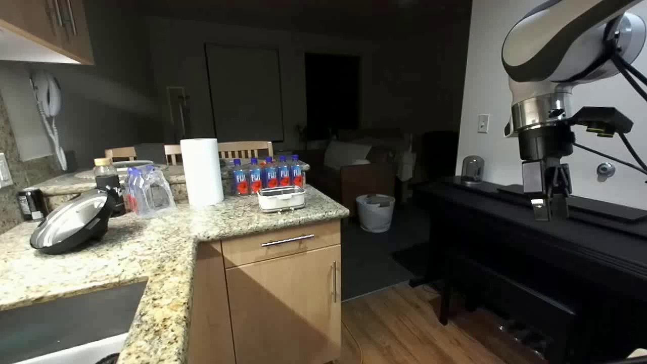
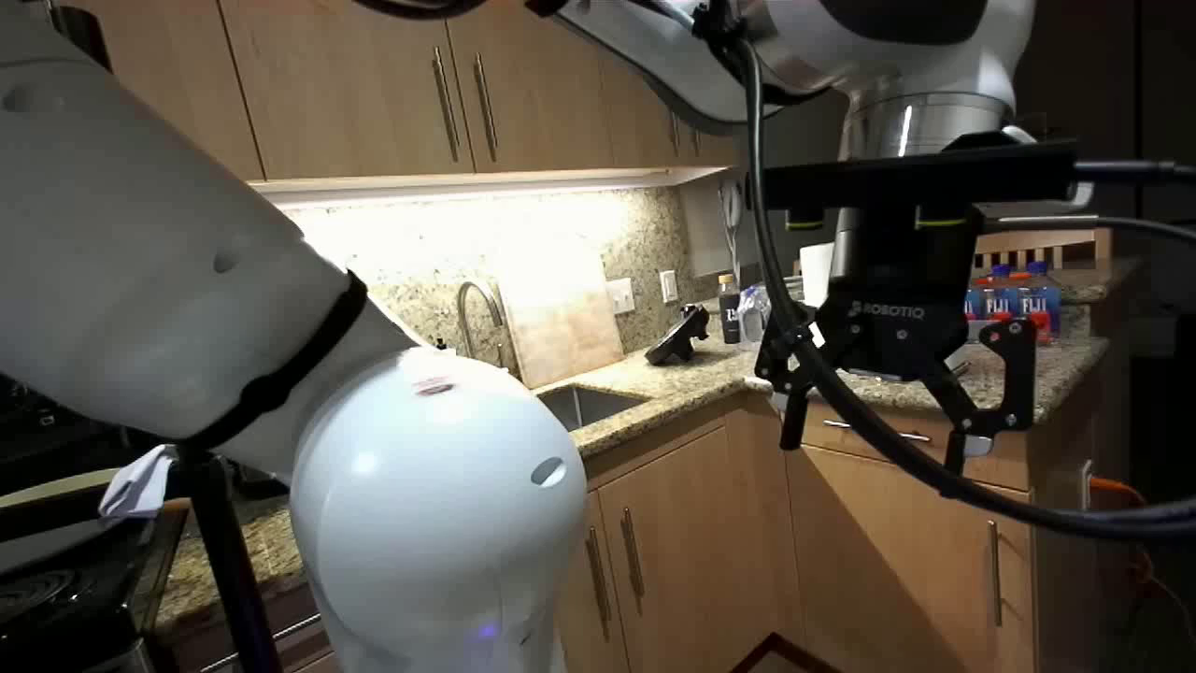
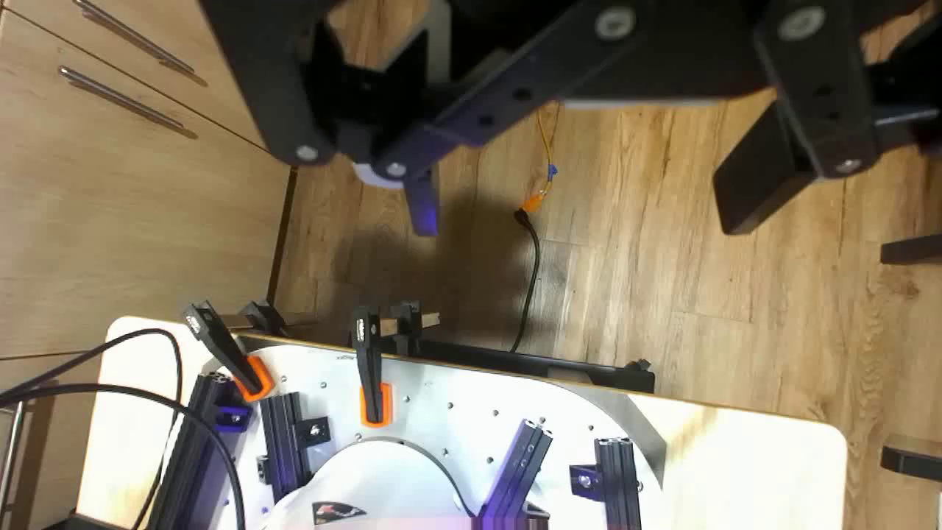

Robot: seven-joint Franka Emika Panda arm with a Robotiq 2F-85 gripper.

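Note:
My gripper [image 2: 872, 447] hangs in the air with its fingers wide apart, open and empty. In the wrist view the gap of the gripper shows wood floor far below, with a cable and an orange plug lying on it. Exterior view 1 has the gripper [image 1: 550, 209] at the right, in front of a black piano, well away from the counter. On the counter's far end sits a white container [image 1: 281, 199] with a row of Fiji water bottles [image 1: 268, 176] behind it. A paper towel roll [image 1: 202, 172] stands to their left. Farther left, a black-rimmed lid [image 1: 72, 223] leans tilted.
Clear plastic bottles [image 1: 149, 191] and a dark bottle [image 1: 108, 184] crowd the counter near the wall. The sink [image 1: 70, 315] opens at the front left. Below my gripper are the robot's base board [image 3: 742, 446] and a floor cable [image 3: 530, 296]. A piano [image 1: 582, 233] stands at right.

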